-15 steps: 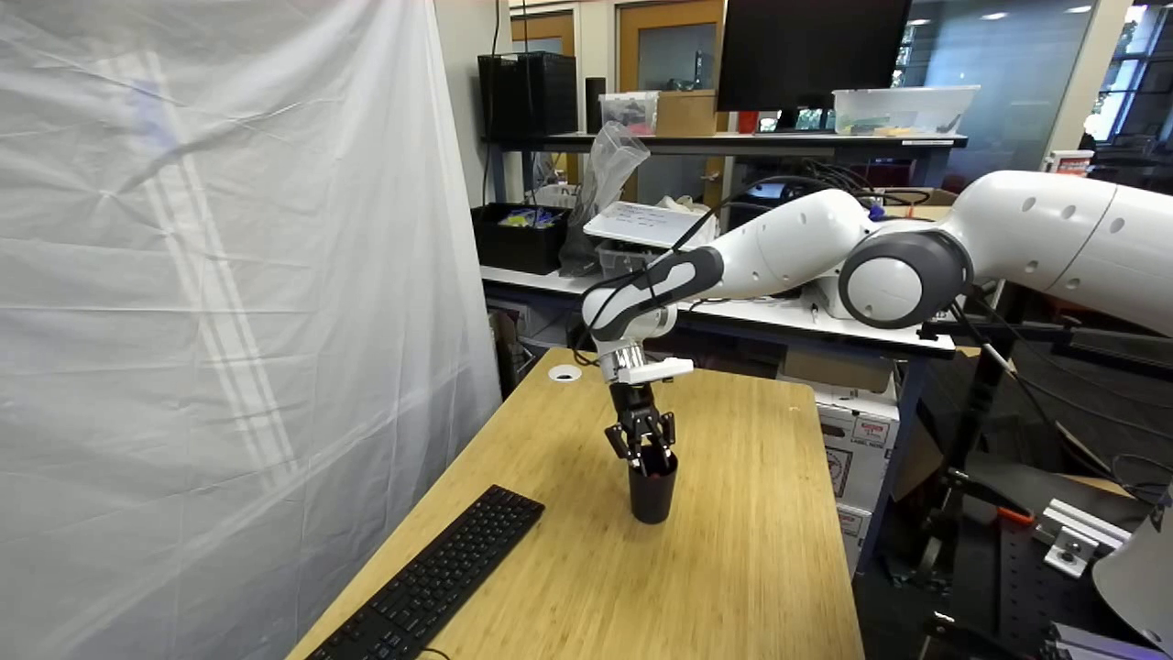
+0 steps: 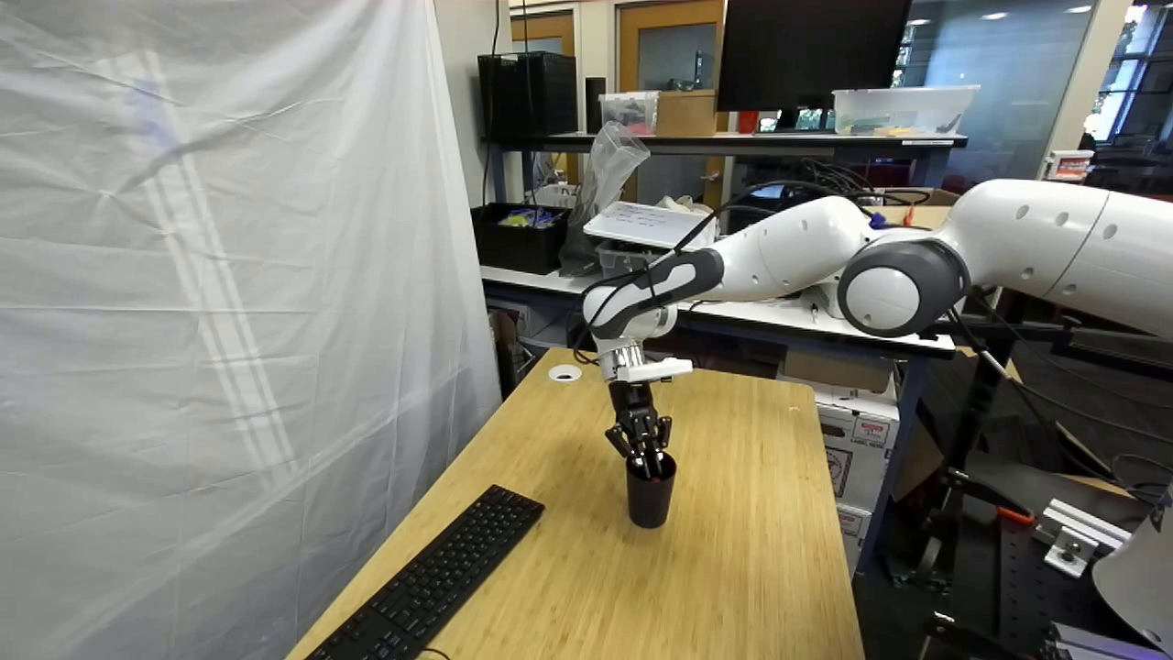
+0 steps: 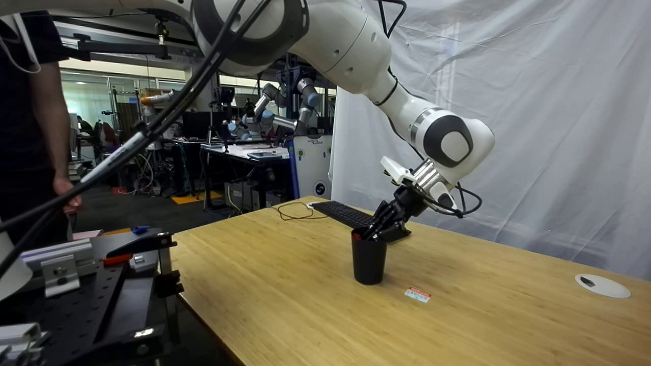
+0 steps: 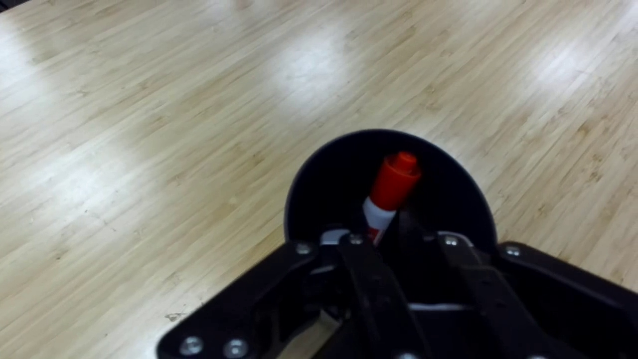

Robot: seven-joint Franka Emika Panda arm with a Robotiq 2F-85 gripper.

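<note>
A black cup (image 2: 650,504) stands upright on the wooden table, also plain to see in the second exterior view (image 3: 368,265). Inside it leans a marker (image 4: 393,184) with a red cap and a white body; its lower part is hidden behind my fingers. My gripper reaches down into the cup's mouth from above, tilted. Its black fingers (image 4: 383,287) are part open, with a dark gap between them, and the marker's cap shows just beyond the left one. Whether a fingertip touches the marker is hard to see.
A black keyboard (image 2: 440,572) lies along the table's curtain side. A small red and white label (image 3: 418,295) sits on the table near the cup, and a white round disc (image 3: 602,285) is farther off. Around the cup the tabletop is mostly bare.
In the first exterior view, the cup has shifted slightly left and toward the camera. My gripper's fingers sit a little closer together and slightly lower at the cup.
</note>
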